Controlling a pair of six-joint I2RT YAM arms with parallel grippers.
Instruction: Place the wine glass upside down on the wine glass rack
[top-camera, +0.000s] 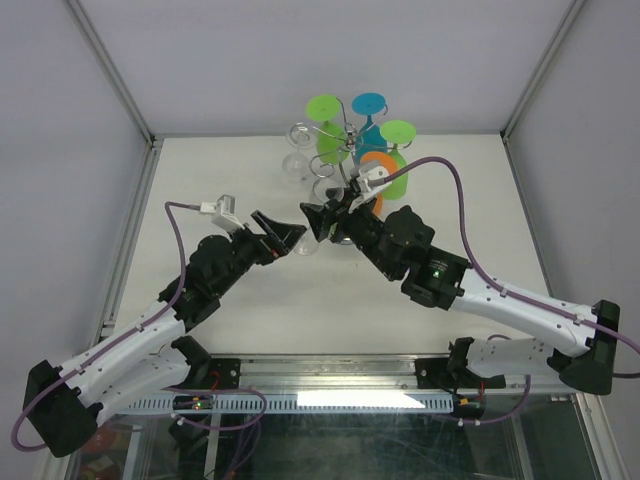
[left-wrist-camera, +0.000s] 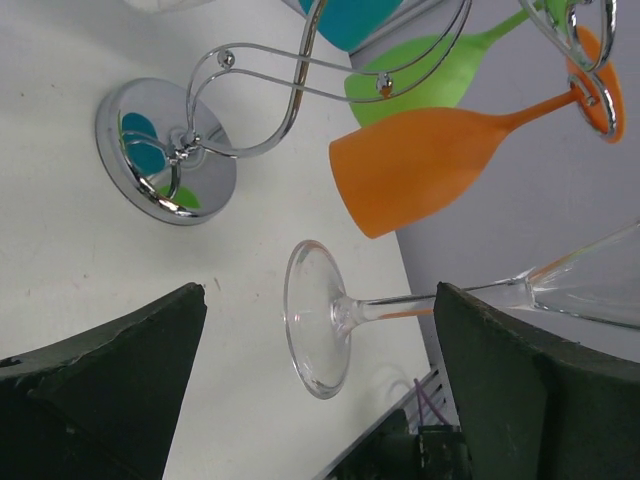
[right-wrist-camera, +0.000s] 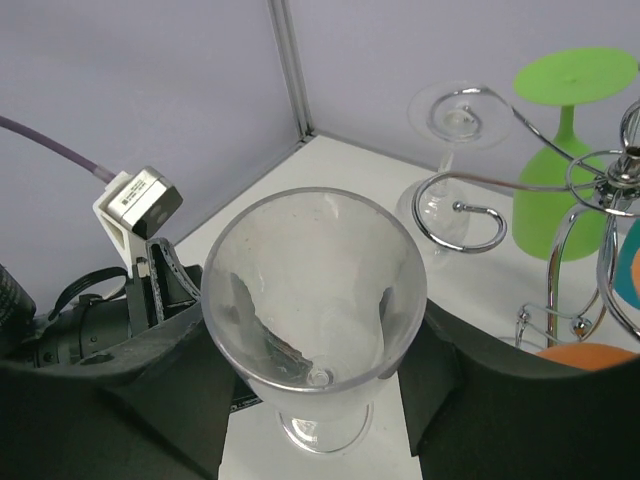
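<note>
My right gripper (top-camera: 330, 215) is shut on a clear wine glass (right-wrist-camera: 313, 230), whose bowl rim faces the right wrist camera, with the foot further off. In the left wrist view, the glass's foot (left-wrist-camera: 310, 320) and stem are in front of my left gripper (top-camera: 280, 240), which stands open with nothing between its fingers. The chrome rack (top-camera: 350, 135) behind the grippers carries upside-down glasses: green (top-camera: 323, 106), blue (top-camera: 368, 102), orange (left-wrist-camera: 420, 165) and clear (right-wrist-camera: 445, 120).
The white table (top-camera: 190, 170) is clear left and right of the rack. Grey walls and metal rails edge it.
</note>
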